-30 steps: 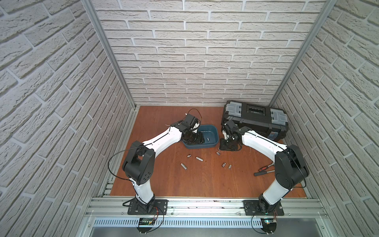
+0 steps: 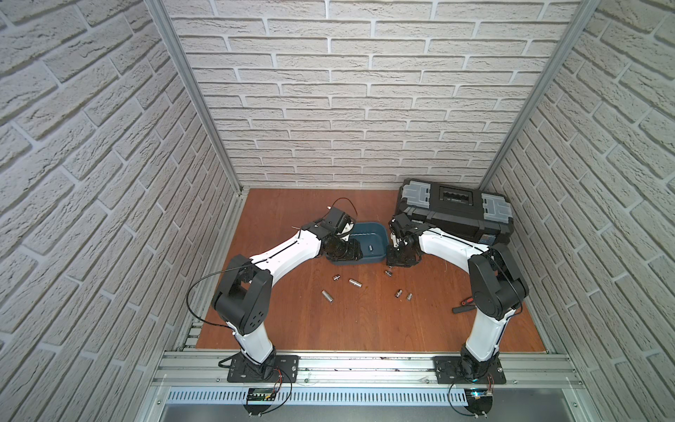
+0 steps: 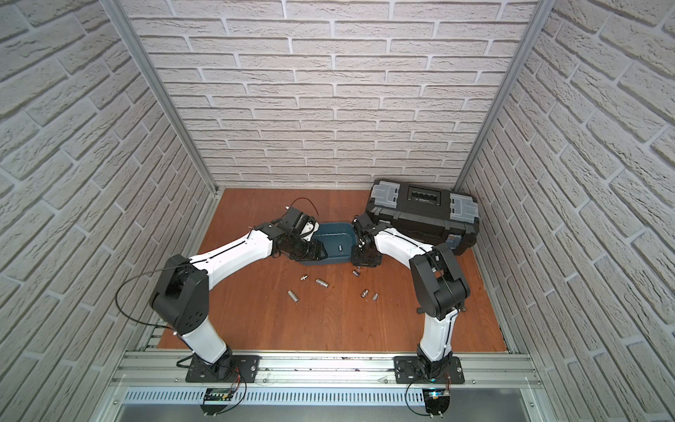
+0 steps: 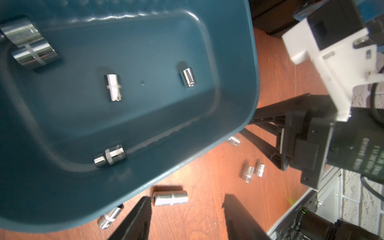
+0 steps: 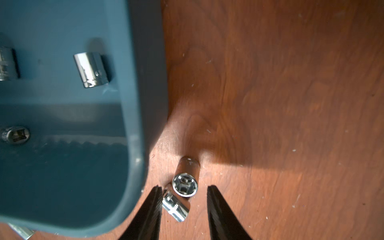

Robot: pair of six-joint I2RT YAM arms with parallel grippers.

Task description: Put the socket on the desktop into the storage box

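Note:
The blue storage box (image 4: 232, 48) holds several chrome sockets, one small socket (image 4: 187, 77) near its middle. Outside its near right corner, two sockets lie close together, one (image 5: 186, 176) showing its end and another (image 5: 176, 208) on its side; my right gripper hangs open above them. My left gripper is open over the box's near edge and a long socket (image 4: 170, 198) on the desktop, with nothing seen held. More sockets lie on the front of the desktop, among them a silver one (image 2: 327, 296).
A black toolbox (image 2: 453, 208) stands at the back right, close to the right arm. Tools (image 2: 464, 306) lie at the right front. The desktop's back left is mostly clear, and bare wood lies to the front middle.
Over the last second my right gripper has moved a little left, toward the box's corner. My left gripper has shifted slightly toward the front.

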